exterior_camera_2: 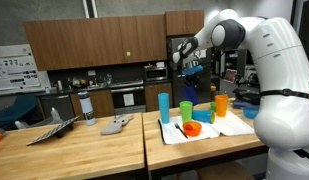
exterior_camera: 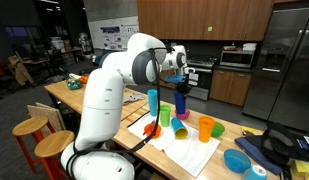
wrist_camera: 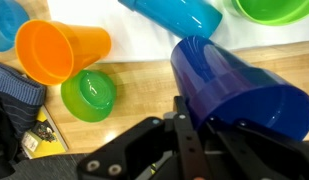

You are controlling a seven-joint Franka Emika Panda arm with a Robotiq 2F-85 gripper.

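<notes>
A dark blue cup (wrist_camera: 239, 85) is pinched by its wall in my gripper, which is shut on it. In exterior view 1 the same blue cup (exterior_camera: 180, 103) hangs below my gripper (exterior_camera: 181, 91), above a pink dish (exterior_camera: 184, 115). The cup's lower end overlaps the dish in that view, so whether they touch cannot be told. From exterior view 2, the blue cup (exterior_camera_2: 190, 99) shows behind the green cup (exterior_camera_2: 187, 112).
Near the held cup stand an orange cup (wrist_camera: 62, 50), a green cup (wrist_camera: 89, 95) and a light blue cup (wrist_camera: 179, 14). An orange-red bowl (exterior_camera: 152, 130) sits on the white cloth (exterior_camera: 189, 152). Bare wood shows at the table's left (exterior_camera_2: 64, 150).
</notes>
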